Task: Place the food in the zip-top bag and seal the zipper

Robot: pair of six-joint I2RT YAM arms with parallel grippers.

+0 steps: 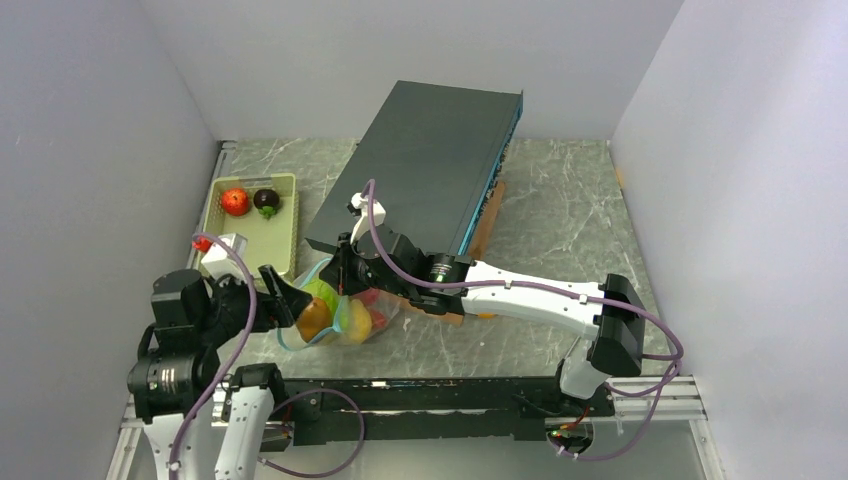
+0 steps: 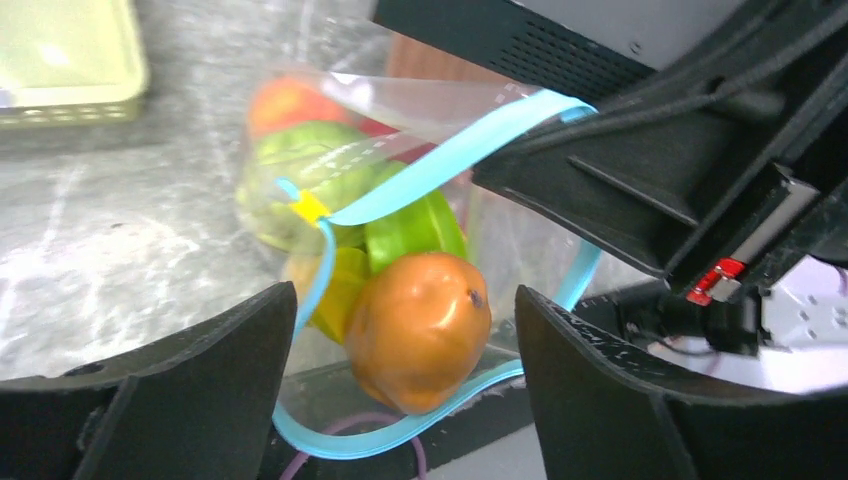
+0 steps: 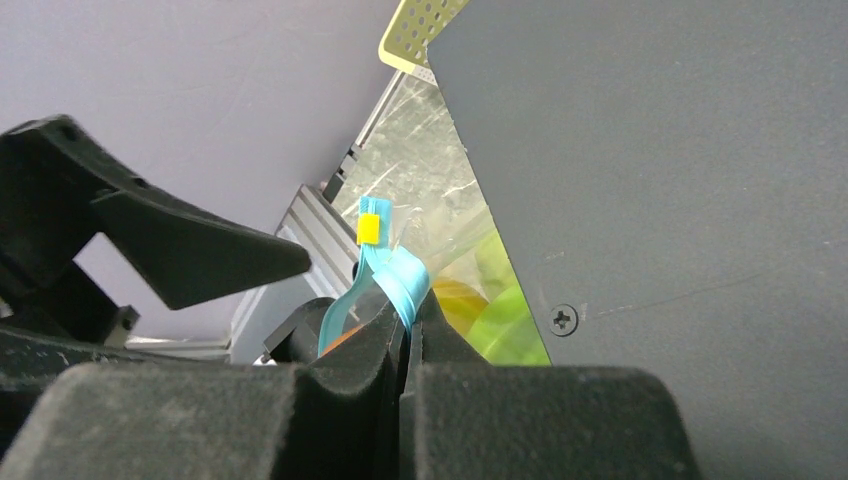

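Observation:
A clear zip bag with a blue rim point(image 2: 430, 180) and a yellow slider point(image 2: 310, 207) gapes toward the left arm. Just inside its mouth lies an orange, pear-shaped food point(image 2: 425, 325). Deeper in sit green food point(image 2: 420, 225), yellow food point(image 1: 356, 322) and red food point(image 1: 378, 318). My left gripper is open at the bag's mouth, its fingers well apart and clear of the orange food. My right gripper is shut on the blue rim, pinching a fold of it. In the top view, the left gripper partly covers the bag.
A pale green basket point(image 1: 270, 240) holds a red tomato point(image 1: 235, 201), a dark eggplant point(image 1: 266, 199) and another red item point(image 1: 202, 243) by the left arm. A big dark box point(image 1: 430, 150) stands behind the bag. The counter right of it is mostly bare.

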